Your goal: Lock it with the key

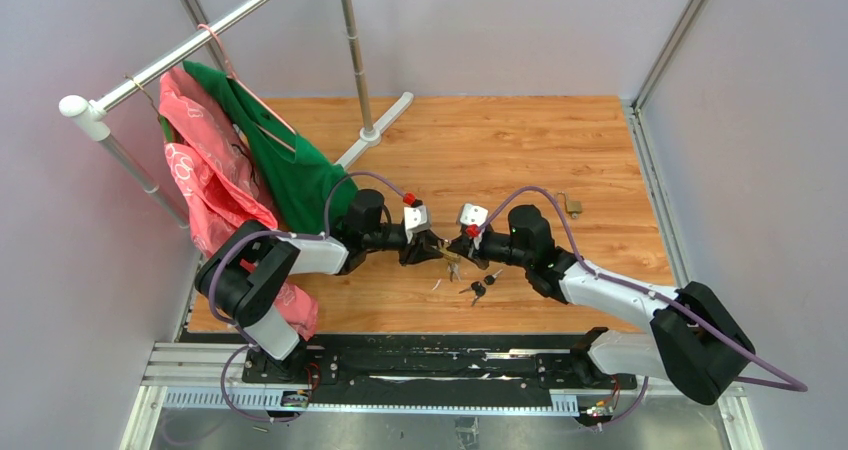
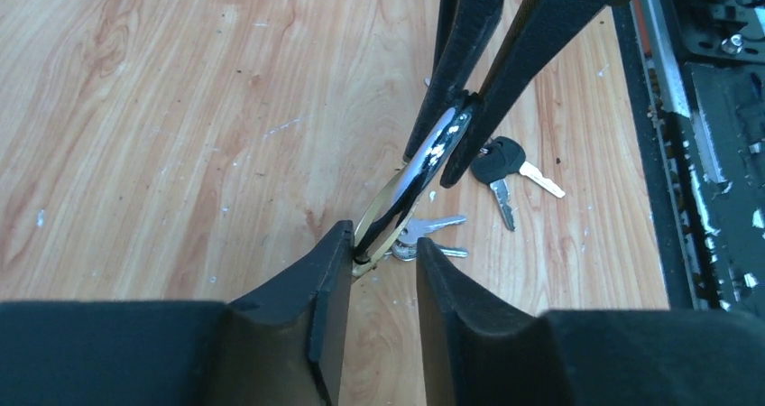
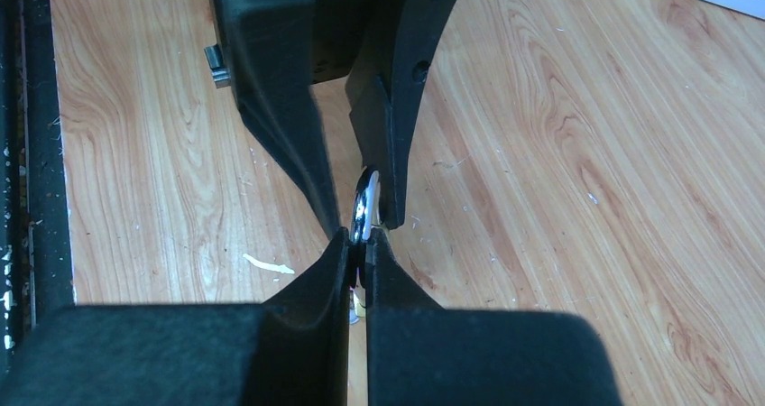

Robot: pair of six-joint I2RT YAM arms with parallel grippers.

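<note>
Near the table's middle, a brass padlock (image 1: 452,254) hangs between my two grippers. Its shiny steel shackle (image 2: 433,146) is pinched by my right gripper, which is shut on it. My left gripper is open; its fingers (image 2: 336,266) stand apart around the padlock's shackle, one close against the steel. From the right wrist view, the left fingers (image 3: 391,158) flank the shackle on both sides. Keys (image 2: 433,236) show just in front of the padlock.
Black-headed keys (image 1: 478,288) lie on the table in front of the right gripper. A second brass padlock (image 1: 571,207) rests farther back on the right. Clothes (image 1: 225,160) hang from a rack on the left. The back of the table is clear but for the rack's stand and the second padlock.
</note>
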